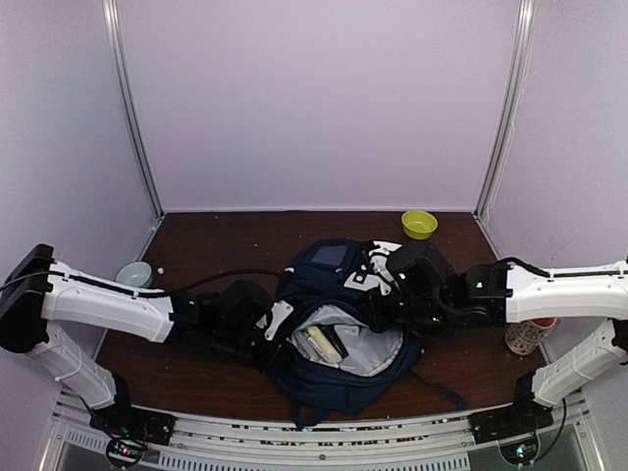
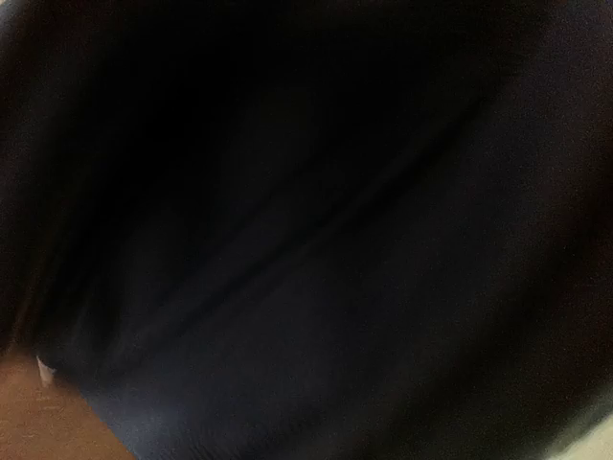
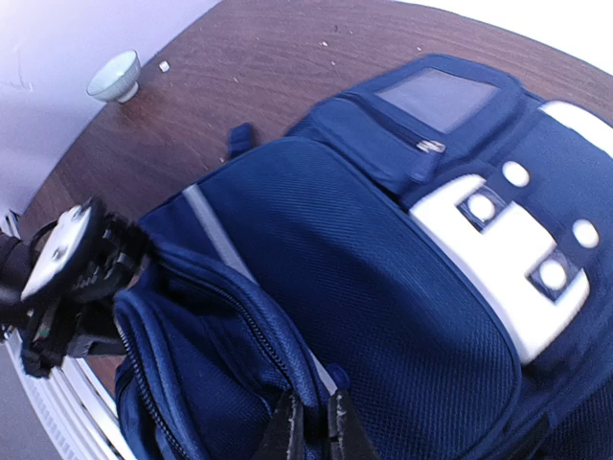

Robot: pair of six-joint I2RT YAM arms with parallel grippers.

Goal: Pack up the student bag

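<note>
A navy backpack [image 1: 334, 391] lies on the table with its main pocket open towards the front, showing grey lining [image 1: 371, 353]. Inside sit a pale yellow item [image 1: 322, 344] and a dark item [image 1: 337, 340]. My right gripper is shut on the zipped edge of the bag's opening. At the opening's left end is my left gripper [image 1: 272, 359], shut, its tips hidden against the bag. Dark blue fabric [image 2: 287, 316] fills nearly the whole left wrist view, so whether cloth lies between those fingers does not show.
A yellow-green bowl [image 1: 419, 225] stands at the back right, a pale bowl [image 1: 135, 275] at the left edge. A patterned cup [image 1: 525, 336] is at the right, partly behind the right arm. The back of the table is largely bare; a strap [image 1: 442, 392] trails at front right.
</note>
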